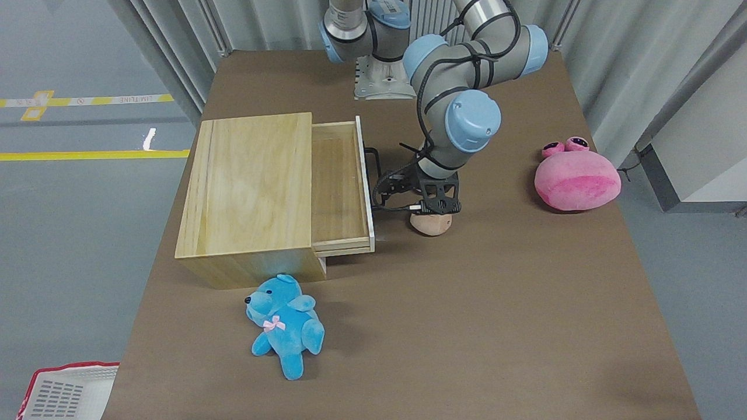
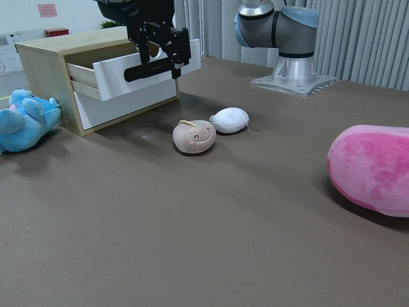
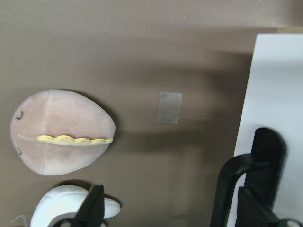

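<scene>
A small wooden cabinet (image 1: 241, 189) has its white-fronted drawer (image 2: 112, 78) pulled out and empty. My gripper (image 2: 156, 64) is at the drawer's outer side, by the black handle (image 3: 229, 184); whether it is shut on that handle is unclear. Below it on the table lie a pale pink round plush (image 3: 64, 130) with a yellow strip and a white plush (image 3: 64, 205), both largely hidden by the arm in the front view.
A blue bear (image 1: 283, 325) lies before the cabinet. A pink plush (image 1: 578, 182) sits at the right. My own arm (image 1: 367, 31) stands at the back. The front right of the table (image 1: 525, 322) is clear.
</scene>
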